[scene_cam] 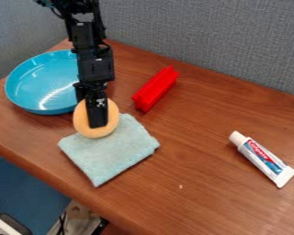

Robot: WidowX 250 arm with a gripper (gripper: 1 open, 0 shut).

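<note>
My black gripper [96, 110] reaches down from the top left onto an orange round object [106, 128], its tip over the object's middle. Whether the fingers are shut on it cannot be made out. The orange object lies at the upper left edge of a folded pale blue cloth [118, 161], partly hidden behind the gripper.
A blue plate [33, 87] lies left of the gripper. A red block [154, 88] is to the right behind it, and a toothpaste tube [263, 160] lies at the right. The wooden table [211, 110] is bare between them. Its edge runs along the lower left.
</note>
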